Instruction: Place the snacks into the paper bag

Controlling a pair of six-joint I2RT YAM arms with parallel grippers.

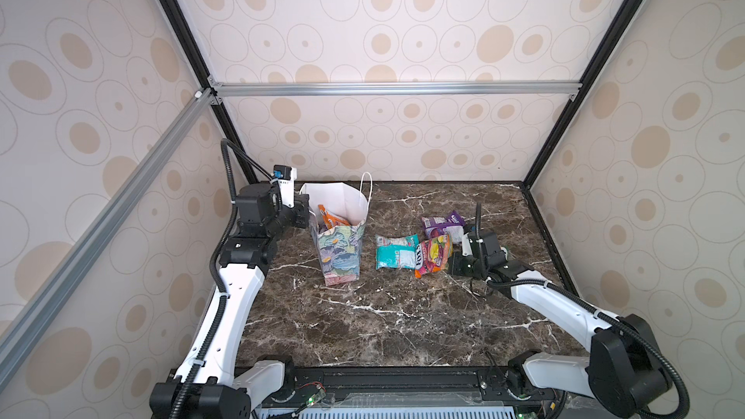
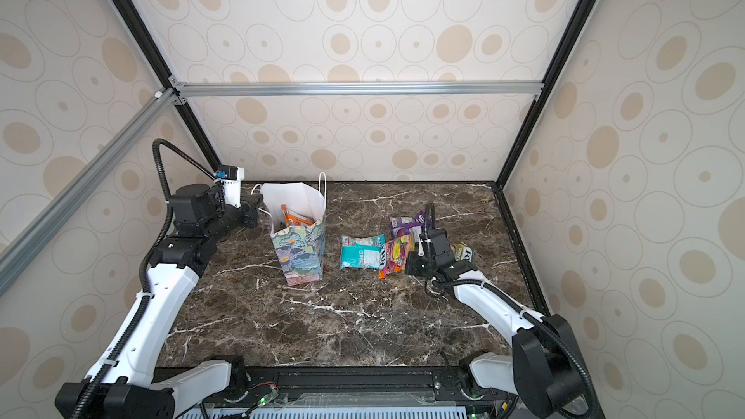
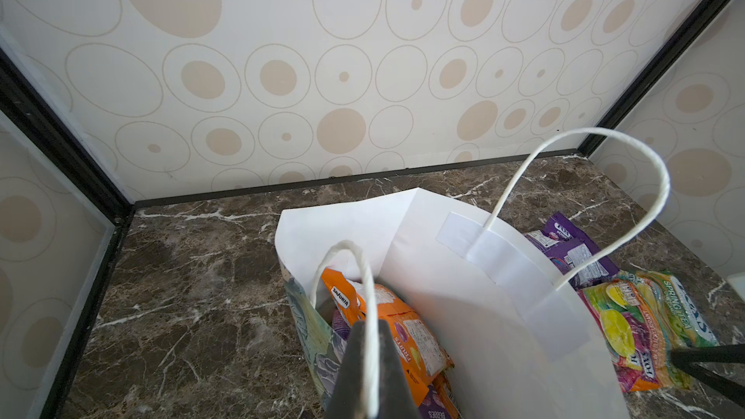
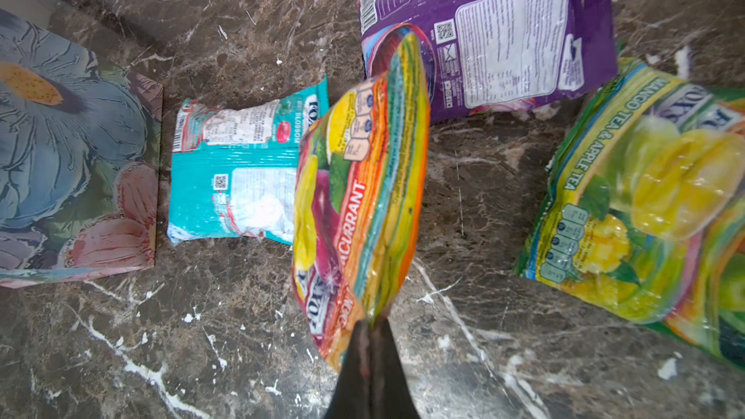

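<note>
The floral paper bag (image 1: pixel 337 256) stands left of centre, orange snack packs (image 3: pixel 411 341) inside. My left gripper (image 1: pixel 302 213) is shut at its top, behind a white handle in the left wrist view. My right gripper is shut on the end of the multicoloured Fox's blackcurrant pack (image 4: pixel 349 186), which is tilted up from the counter. A turquoise pack (image 4: pixel 233 178) lies left of it, a purple pack (image 4: pixel 504 38) behind, and a yellow-green mango tea pack (image 4: pixel 652 209) to the right.
The marble counter (image 1: pixel 388 326) is clear at the front. Patterned walls and frame rails (image 1: pixel 395 89) surround it.
</note>
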